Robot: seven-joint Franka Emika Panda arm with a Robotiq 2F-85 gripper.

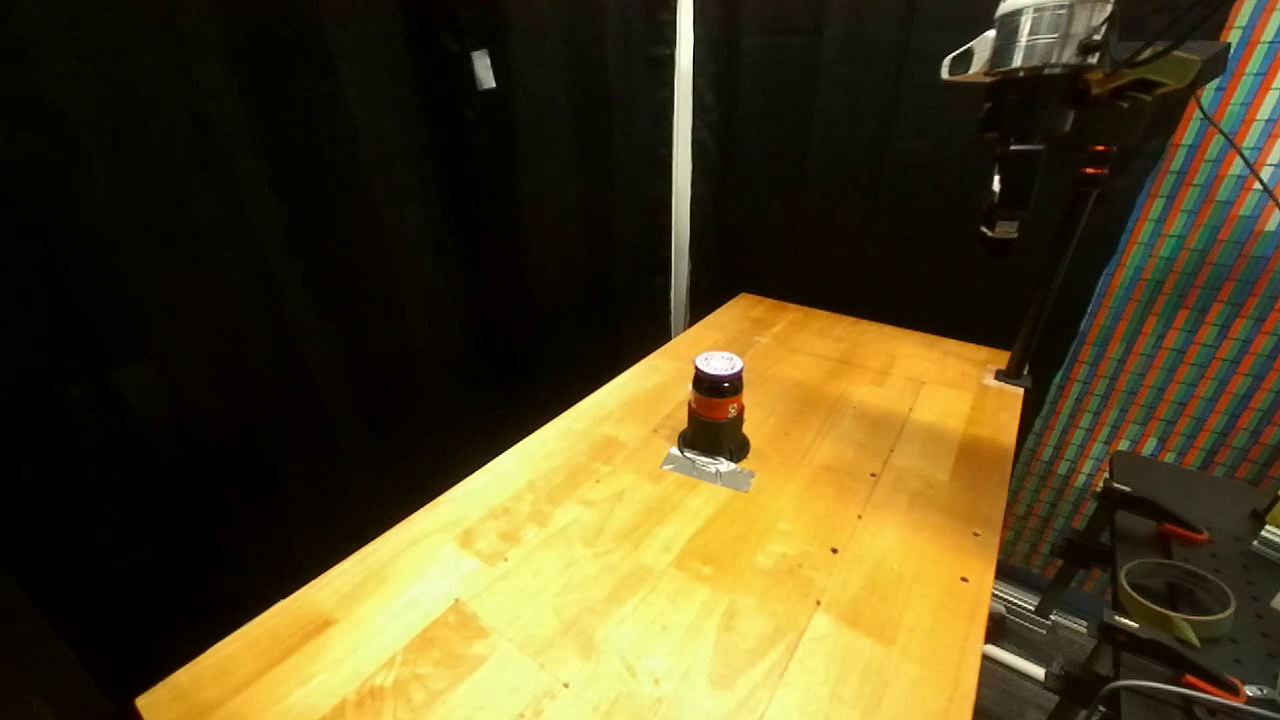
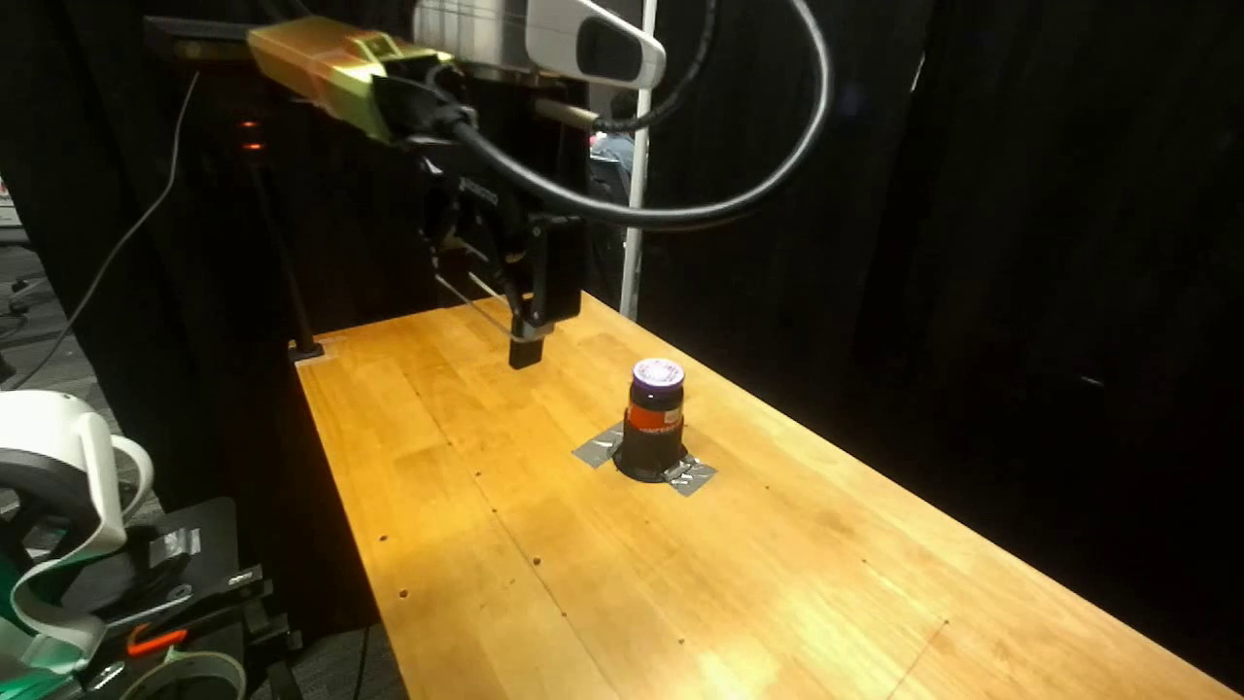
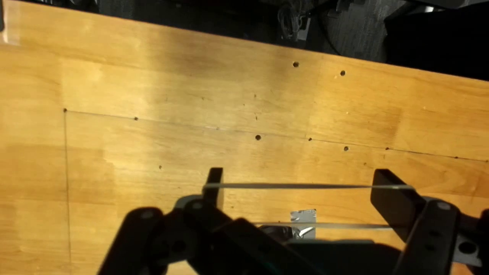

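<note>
A dark jar (image 1: 717, 404) with a purple-rimmed white lid and a red label stands upright on the table, its lower part inside a black round holder (image 2: 649, 456) taped to the wood. High above the table, apart from the jar, hangs my gripper, open and pointing down. Its two fingers are wide apart in the wrist view, with thin bands stretched across the gap and nothing held. In that view the gripper hides most of the jar and holder; only a bit of silver tape (image 3: 303, 219) and a dark edge show.
Apart from the jar and holder, the wooden table (image 2: 560, 525) is bare. A thin black post (image 1: 1051, 282) rises at its far corner. Beside the table sits a dark cart (image 1: 1152, 480) with clamps and a tape roll (image 1: 1177, 599). Black curtains surround the area.
</note>
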